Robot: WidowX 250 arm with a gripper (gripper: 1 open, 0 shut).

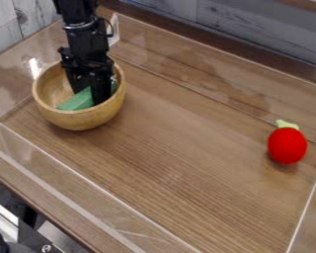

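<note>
The black gripper (pixel 90 69) reaches down into a wooden bowl (pixel 84 119) at the left of the camera view. A green object (pixel 76 101) lies in the bowl at the gripper's fingers, partly hidden by them. The fingers grip it.
A red tomato-like object (pixel 287 146) with a light green piece behind it sits at the right. The middle of the wooden table (pixel 188 178) is clear. A wall edge runs along the upper left.
</note>
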